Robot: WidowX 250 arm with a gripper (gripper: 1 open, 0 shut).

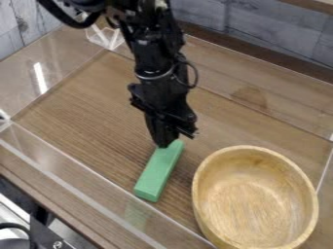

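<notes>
The black arm comes down from the top of the camera view, its gripper (163, 137) hanging low over the wooden table, just above the upper end of a green rectangular block (158, 172). The gripper looks shut, with nothing visible between its small dark fingers, though their tips are hard to make out. Whether it touches the block cannot be told.
A round yellow-tan bowl (254, 233) fills the lower right, beside the block. The wooden table (78, 112) is clear at left and upper right. Raised grey edges border it at the back.
</notes>
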